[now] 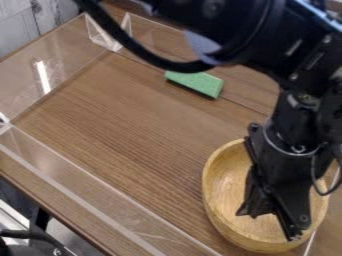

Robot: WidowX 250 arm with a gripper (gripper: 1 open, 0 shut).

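My gripper point(271, 202) hangs low over the inside of a round wooden bowl point(230, 222) at the lower right, its dark fingers reaching down into it. It looks shut, with nothing clearly visible between the fingers. The bowl's right part is hidden behind the gripper. A green rectangular block point(194, 84) lies flat on the wooden table point(114, 130) at the upper middle, well apart from the bowl.
Clear plastic walls line the table's left and front edges. A small clear holder point(107, 32) stands at the back left. The middle and left of the table are bare. A black cable arcs over the back.
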